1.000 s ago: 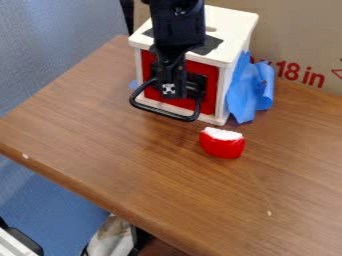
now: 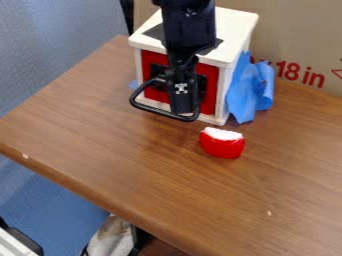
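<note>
A black robot gripper [image 2: 182, 92] hangs in front of a white box [image 2: 229, 28] with a red front [image 2: 207, 98]. A black wire loop [image 2: 158, 112] sticks out around the gripper's lower end. Whether the fingers are open or shut is hard to make out. A red object with a white top [image 2: 222, 143] lies on the wooden table [image 2: 134, 180], to the right and in front of the box.
Blue crumpled material [image 2: 250, 90] sits at the box's right side. A cardboard sheet [image 2: 307, 45] stands behind. The table's left and front are mostly clear, ending at an edge beside blue flooring.
The arm and gripper have shifted slightly to the right and down in front of the box. The red object has not moved.
</note>
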